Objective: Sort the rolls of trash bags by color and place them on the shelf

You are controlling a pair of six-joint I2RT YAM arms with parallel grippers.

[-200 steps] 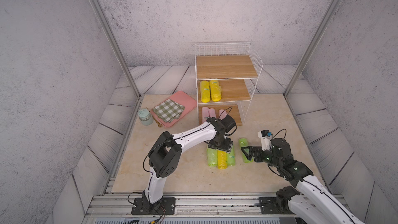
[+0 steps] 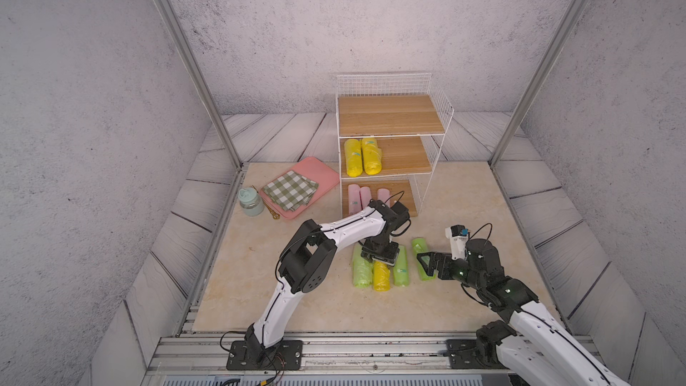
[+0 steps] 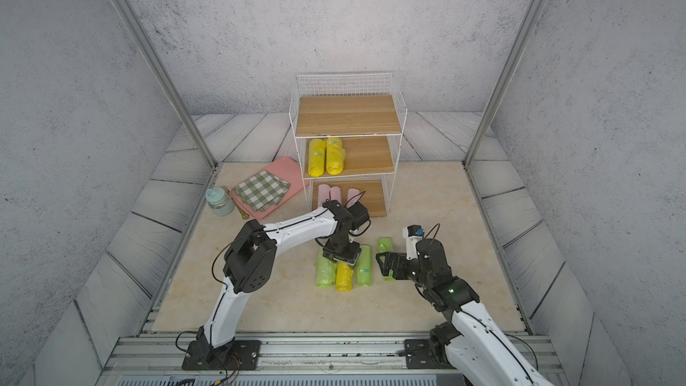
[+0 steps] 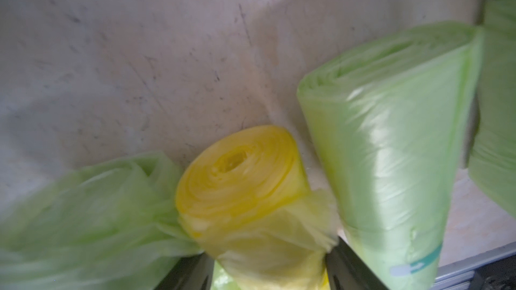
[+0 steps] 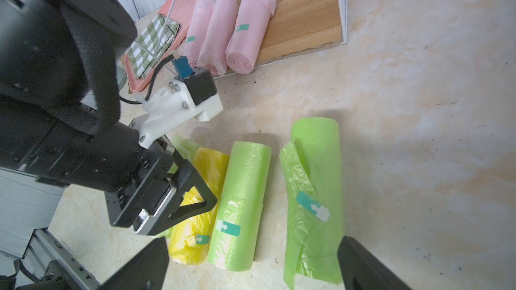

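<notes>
A yellow roll [image 4: 236,182] lies between two green rolls [image 4: 387,145] on the table. My left gripper is down over the yellow roll, fingers either side of it, part open; whether they grip it I cannot tell. My right gripper stands open near the rightmost green roll [image 5: 311,193], nothing between its fingers. On the shelf unit, two yellow rolls [image 2: 353,157] lie on the middle board and three pink rolls [image 5: 250,26] on the bottom board.
The top board [image 2: 389,114] is empty. A pink tray [image 2: 325,178] with a checked cloth and a lidded jar [image 2: 251,201] sit at the left. The table's right rear is clear.
My left arm has moved slightly forward and right over the yellow roll; the green rolls beside it have spread a little apart. The right arm is still.
</notes>
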